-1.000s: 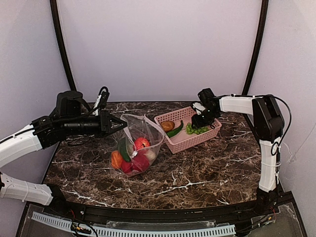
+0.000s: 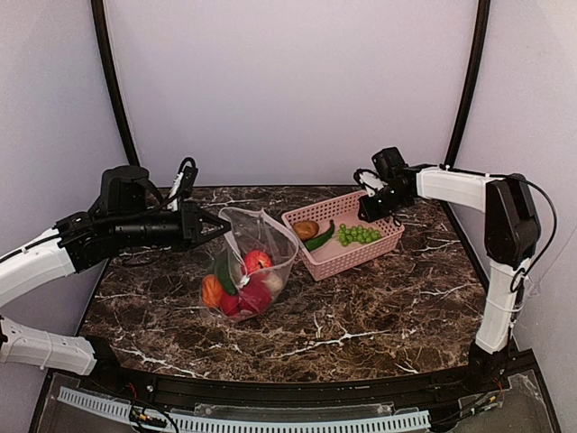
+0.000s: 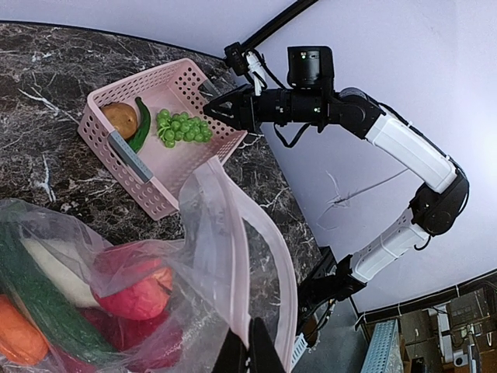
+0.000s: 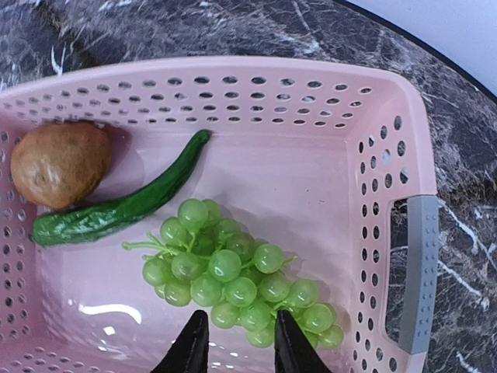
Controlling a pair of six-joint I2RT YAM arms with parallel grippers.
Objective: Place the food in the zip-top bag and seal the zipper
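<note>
The clear zip top bag [image 2: 287, 242] stands with its mouth up, holding an orange item [image 2: 212, 290], a green cucumber-like one [image 2: 223, 271] and several red ones. My left gripper is shut on the bag's rim at its left side. Over the right part of the pink basket [image 2: 329, 264] hangs my right gripper, part open and empty. Below its fingertips lies a bunch of green grapes [image 4: 225, 265] on the basket floor. A green pepper [image 4: 124, 206] and a brown round item [image 4: 60, 164] lie left of the grapes.
Grey handles [image 4: 419, 272] sit on the basket's ends. The basket's left corner is close to the bag's right rim. Marble tabletop [image 2: 388, 325] in front of the basket is clear.
The fingers of my right gripper closed at the bunch of green grapes but did not get hold of it. My right gripper has moved up and to the right, off the grapes, which stay in the basket and now show more fully. The left arm and the bag have not moved.
</note>
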